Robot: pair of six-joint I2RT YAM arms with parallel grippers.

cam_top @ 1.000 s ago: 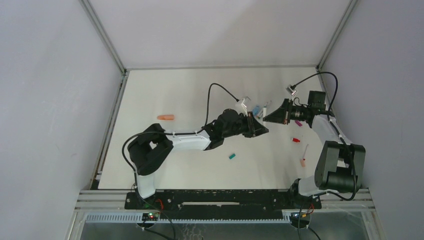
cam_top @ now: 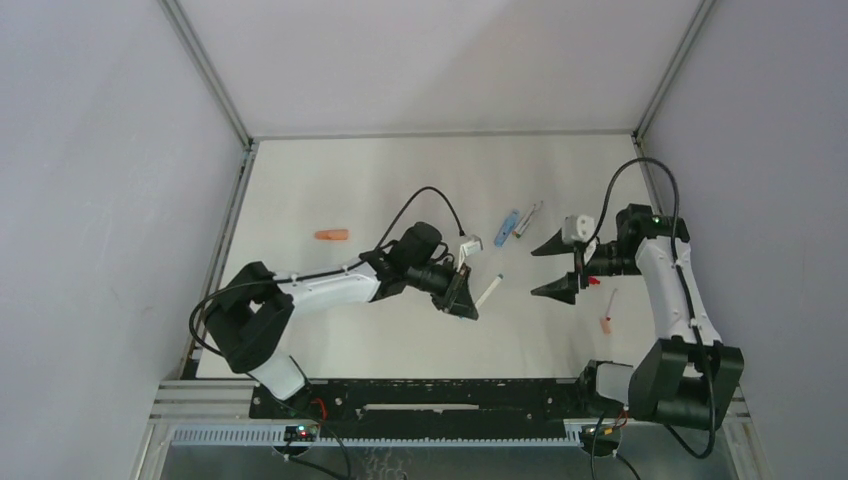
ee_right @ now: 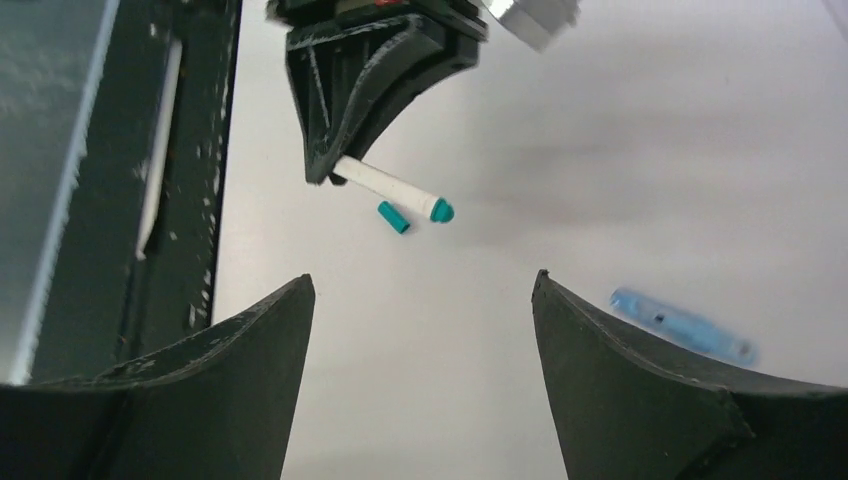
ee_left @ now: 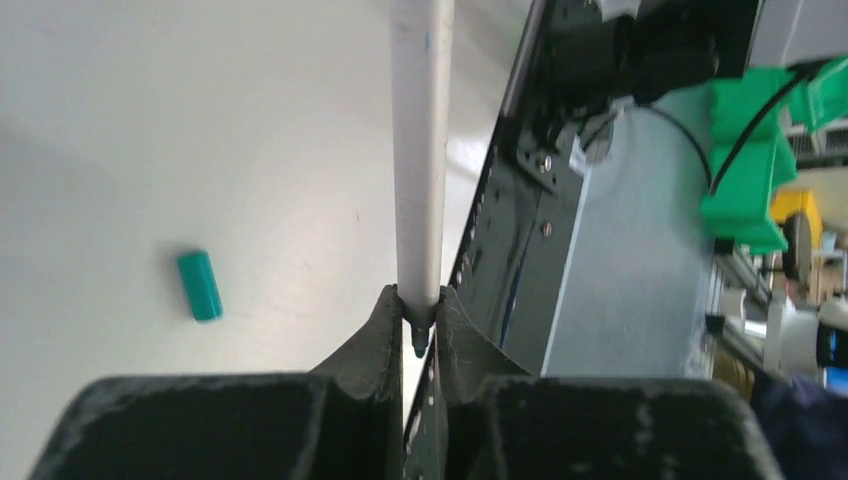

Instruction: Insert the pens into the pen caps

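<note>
A white pen [ee_left: 420, 150] stands lengthwise in my left gripper, which is shut on it near the dark nib. In the right wrist view the pen's other end [ee_right: 441, 211] is green. A short green cap lies loose on the table, below the pen [ee_right: 385, 183] in the right wrist view; the left gripper hides it in the top view. My right gripper [cam_top: 535, 270] is wide open, to the right of the pen. Nothing sits between its fingers.
A blue item [cam_top: 507, 228] and two slender white pens [cam_top: 529, 218] lie behind the grippers. An orange object [cam_top: 331, 234] is at the left. A red cap [cam_top: 593, 281] and a thin orange-handled item [cam_top: 606, 323] lie right. The table's front middle is clear.
The left gripper has carried the pen left and toward the front, over the green cap. My right gripper, whose fingers were together beside the pen, is now spread wide and apart from it.
</note>
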